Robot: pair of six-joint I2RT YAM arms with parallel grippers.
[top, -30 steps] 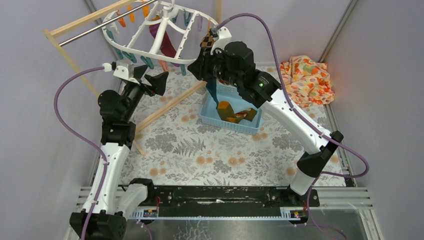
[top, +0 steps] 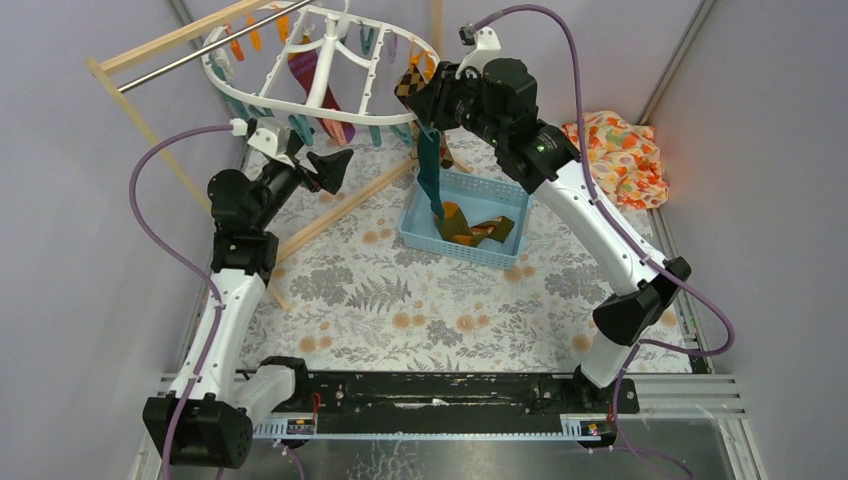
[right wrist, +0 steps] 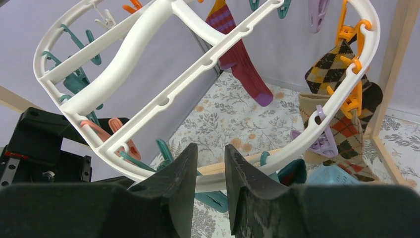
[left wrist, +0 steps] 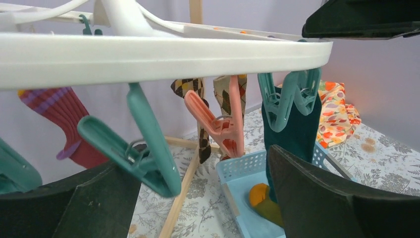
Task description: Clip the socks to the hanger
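Note:
The white oval hanger (top: 318,112) carries coloured clips and several socks, including a maroon striped sock (right wrist: 242,74) and a checked sock (right wrist: 324,69). My right gripper (top: 430,100) is shut at the hanger's front right rim (right wrist: 277,163); what is between its fingers is hard to see. A dark teal sock (left wrist: 292,134) hangs below teal clips (left wrist: 280,99) there. My left gripper (top: 330,170) stands open below and in front of the rim, near a salmon clip (left wrist: 220,119) and a teal clip (left wrist: 153,148), with nothing between its fingers.
A blue basket (top: 420,235) with olive-orange socks (top: 470,228) sits below the hanger. An orange floral cloth (top: 620,160) lies at the back right. A wooden frame (top: 340,210) crosses the floor at the left; the front floor is clear.
My right gripper has moved up and to the right along the hanger's rim, with the teal sock hanging below it. My left gripper has moved slightly right.

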